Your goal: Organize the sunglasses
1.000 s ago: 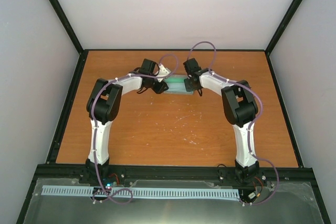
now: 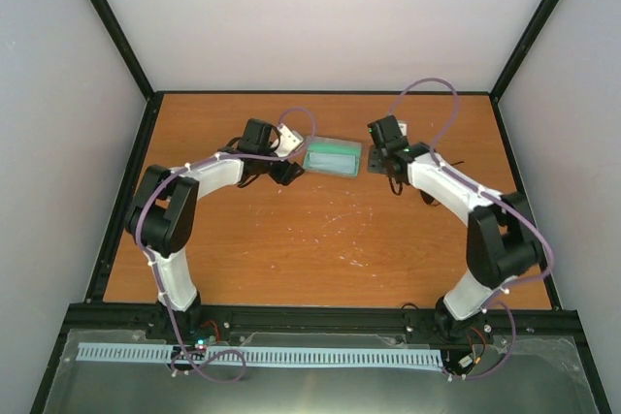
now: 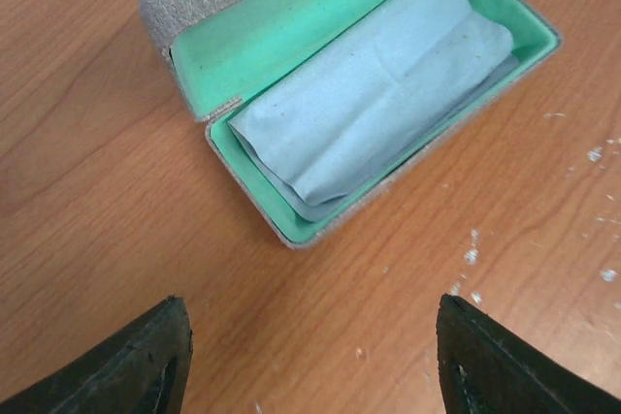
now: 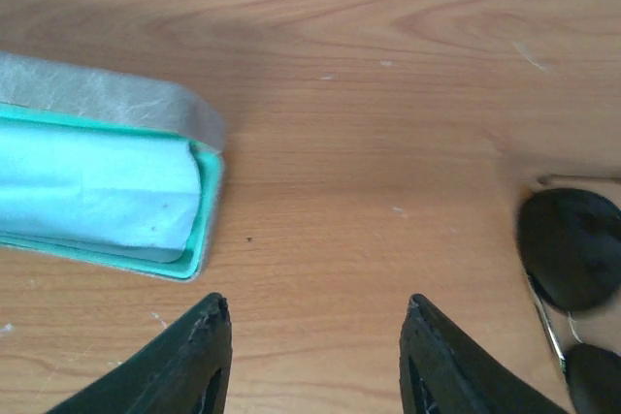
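Note:
An open glasses case [image 2: 332,164], grey outside and mint inside with a light blue cloth [image 3: 369,94] in it, lies at the middle back of the table. My left gripper is open, left of and in front of the case, with only bare wood between its fingers. My right gripper is open to the right of the case, over bare wood. A pair of dark sunglasses [image 4: 568,244] lies to the right in the right wrist view, partly cut off by the frame and mostly behind the right arm in the top view.
The front and middle of the wooden table [image 2: 320,249] are clear. Dark frame rails and walls bound it on the sides and back.
My right arm has moved right, away from the case, uncovering its right end. My left arm has drawn back slightly to the left and toward the front.

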